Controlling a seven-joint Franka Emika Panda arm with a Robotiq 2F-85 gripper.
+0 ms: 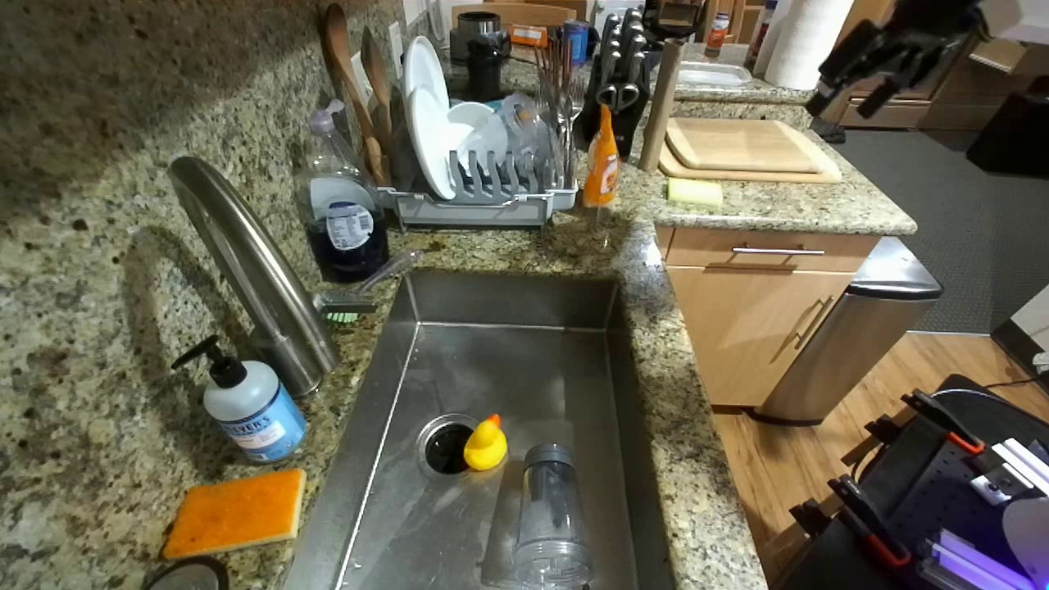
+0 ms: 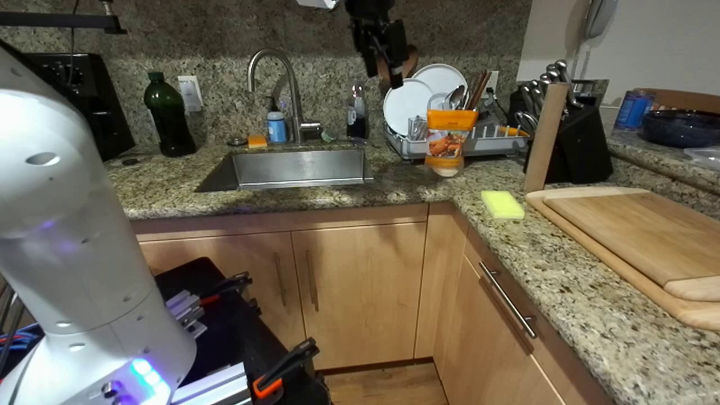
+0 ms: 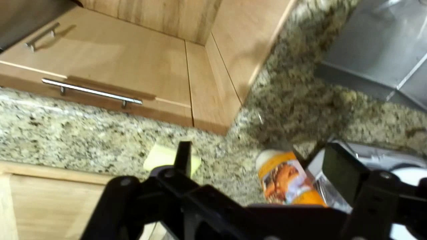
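My gripper is open, its black fingers wide apart and nothing held between them. In exterior view 2 the gripper [image 2: 384, 77] hangs high above the counter, in front of the dish rack. An orange pouch [image 3: 286, 180] stands on the counter beside the rack; in the wrist view it shows below and beyond the gap between the fingers. A yellow sponge [image 3: 162, 156] lies flat on the counter, partly hidden behind the left finger. In the sink, a yellow rubber duck [image 1: 486, 446] sits beside the drain and a clear bottle [image 1: 551, 511] lies near it.
The grey dish rack [image 1: 472, 210] holds plates and cutlery. A knife block [image 2: 574, 135] and wooden cutting boards [image 2: 628, 236] occupy the right-hand counter. A tall faucet [image 1: 246, 265], soap bottle [image 1: 256, 413] and orange sponge [image 1: 236, 511] line the sink's back side. Counter between sink and pouch is bare.
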